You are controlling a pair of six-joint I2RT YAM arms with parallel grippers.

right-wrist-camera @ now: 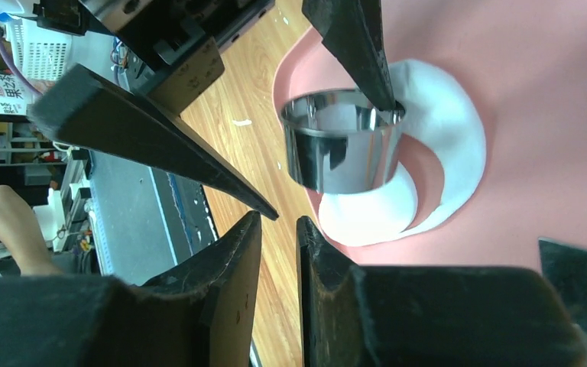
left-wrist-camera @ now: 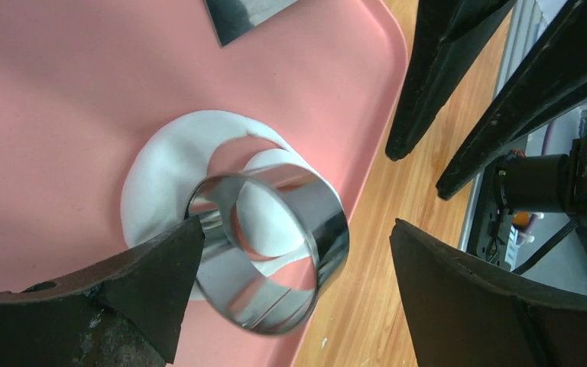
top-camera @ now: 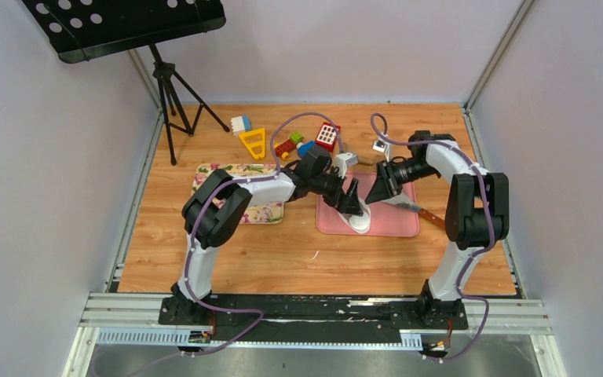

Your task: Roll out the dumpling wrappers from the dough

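Note:
On the pink board [top-camera: 406, 224] lies a flattened white dough sheet [left-wrist-camera: 157, 180] with a round opening. A round white dough piece [right-wrist-camera: 371, 216] lies within that opening, with pink board showing on one side of it. A shiny metal ring cutter [right-wrist-camera: 336, 162] is tilted above the dough, close to one finger of my left gripper. The left fingers stand wide apart, and the ring is not clamped between them. Whether the ring touches the dough I cannot tell. To the right, my right gripper is part open, with an empty narrow gap.
A scraper or blade with a brown handle [top-camera: 432, 219] lies across the board's right side. Toy blocks [top-camera: 286, 148] and a red block [top-camera: 327, 137] sit behind. A floral mat [top-camera: 263, 214] is at the left; the front table is clear.

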